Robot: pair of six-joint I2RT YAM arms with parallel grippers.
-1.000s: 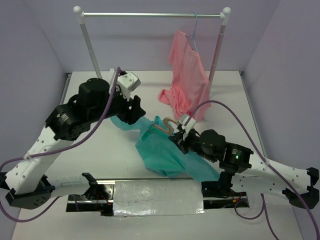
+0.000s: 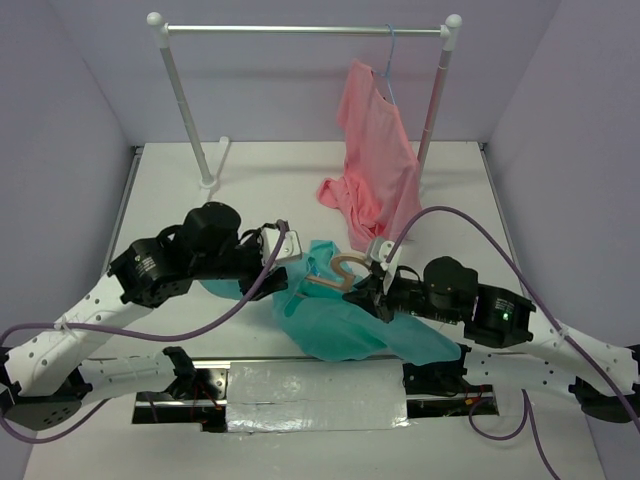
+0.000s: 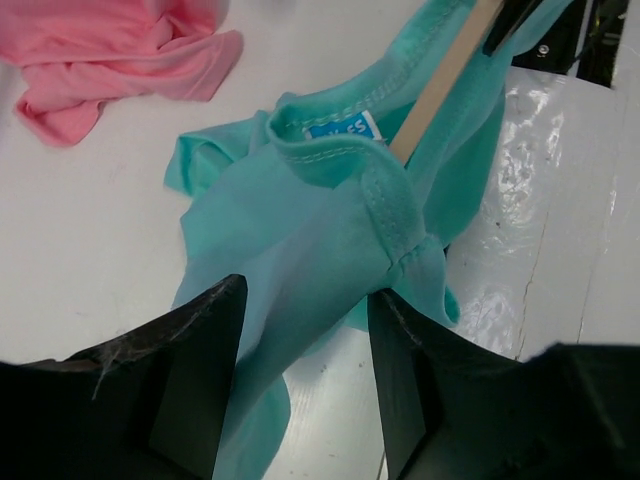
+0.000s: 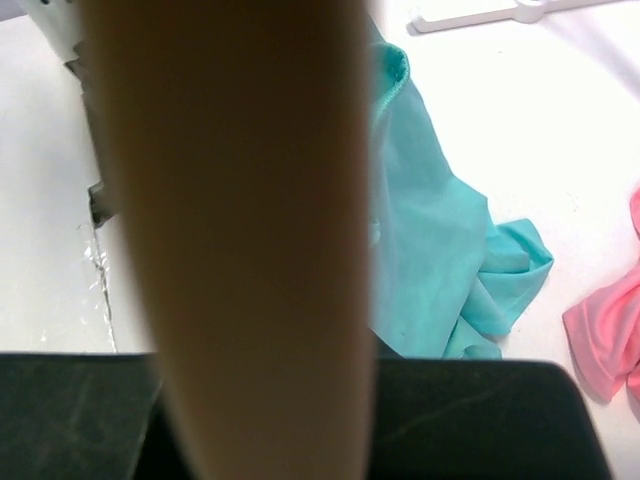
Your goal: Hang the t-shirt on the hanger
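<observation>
The teal T-shirt (image 2: 330, 320) lies bunched in the middle of the table, its collar and label raised in the left wrist view (image 3: 280, 240). A wooden hanger (image 2: 348, 267) reaches into it from my right gripper (image 2: 365, 295), which is closed around the hanger; in the right wrist view the hanger (image 4: 240, 250) is a blurred brown band filling the middle. My left gripper (image 2: 268, 280) is at the shirt's left part; in its wrist view the fingers stand apart on either side of a teal fold below the collar, part open, and I cannot tell whether they touch it.
A pink shirt (image 2: 375, 170) hangs on a blue hanger from the white rack (image 2: 300, 29) at the back, its lower part on the table. A silver sheet (image 2: 315, 395) covers the front middle. White table shows at the left.
My left gripper has come down and toward the front, onto the teal shirt. My right gripper and the hanger have shifted slightly to the right.
</observation>
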